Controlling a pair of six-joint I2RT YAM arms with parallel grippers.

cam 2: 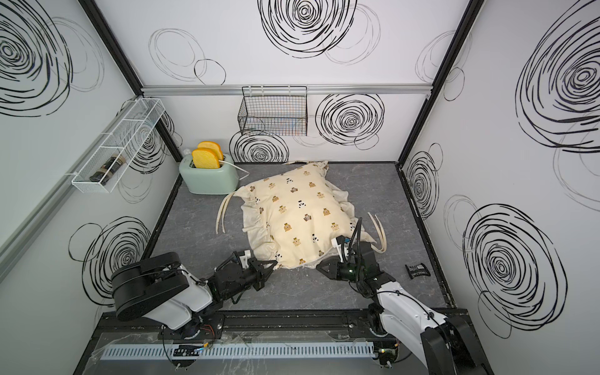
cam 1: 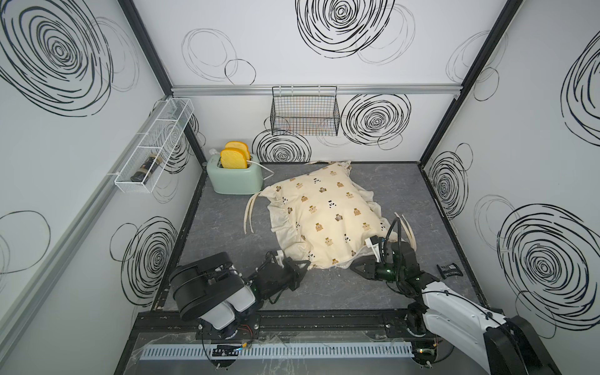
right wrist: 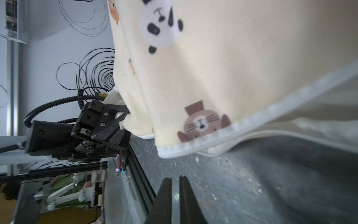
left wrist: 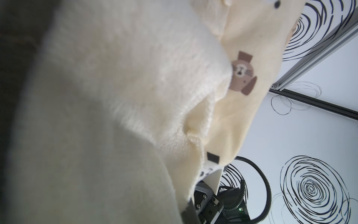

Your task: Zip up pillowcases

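Note:
A cream pillowcase [cam 1: 328,212] with small animal prints and a ruffled border lies plump in the middle of the table. Its near left corner is pinched by my left gripper [cam 1: 307,263], whose fingertips meet the cloth [right wrist: 139,125] in the right wrist view. That gripper's own fingers are hidden in the left wrist view, where cream fabric [left wrist: 149,74] fills most of the picture. My right gripper sits just below the near edge, its fingers slightly parted and nothing between them. A pale band [right wrist: 257,121] runs along that edge; no zipper pull can be made out.
A green toaster [cam 1: 234,180] with yellow slices stands at the back left. Ruffles and ties [cam 1: 409,232] stick out near my right arm. A small black packet [cam 1: 449,270] lies at the right. The table's left side is clear in front of the toaster.

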